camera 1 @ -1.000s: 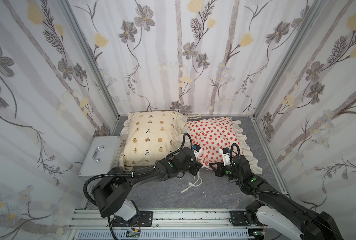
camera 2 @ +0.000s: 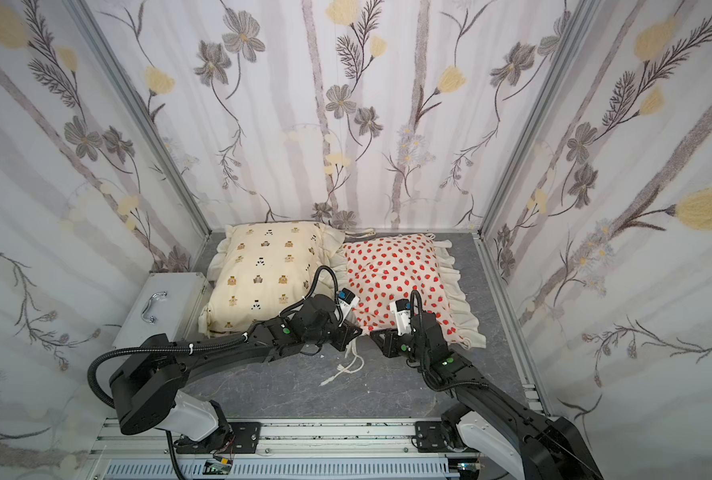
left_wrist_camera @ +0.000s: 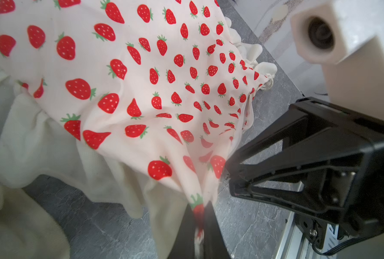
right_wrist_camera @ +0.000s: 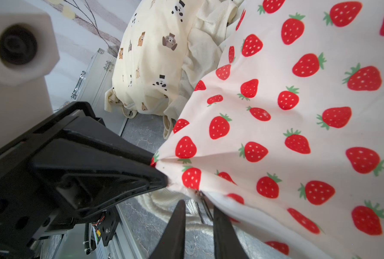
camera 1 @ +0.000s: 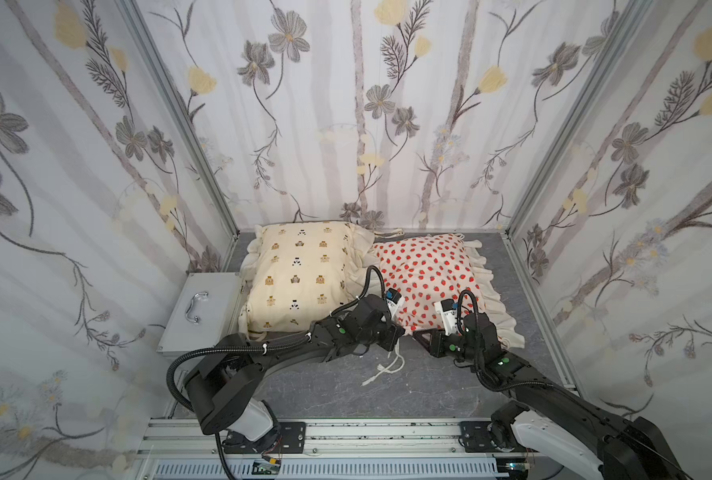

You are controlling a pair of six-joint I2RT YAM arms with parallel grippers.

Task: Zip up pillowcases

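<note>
The strawberry-print pillowcase (camera 1: 423,268) lies at the right of the work surface, its near edge toward me. My left gripper is shut on its gathered near corner, and the printed cloth (left_wrist_camera: 159,169) runs in folds up from the fingertips. Along that edge a small dark metal piece, which looks like the zipper pull (right_wrist_camera: 204,206), hangs below the cloth. My right gripper stands part open right at it, one finger on each side; I cannot tell whether they touch it. Most of the zipper itself is hidden under the fabric.
A cream pillowcase with animal print (camera 1: 296,272) sits at the left, beside a grey metal case (camera 1: 200,312). A white cord (camera 1: 386,369) lies on the grey surface below my left gripper. The front strip of surface is clear.
My right gripper has shifted a little left toward the left gripper along the pillowcase's near edge. The left arm and both pillowcases look unmoved.
</note>
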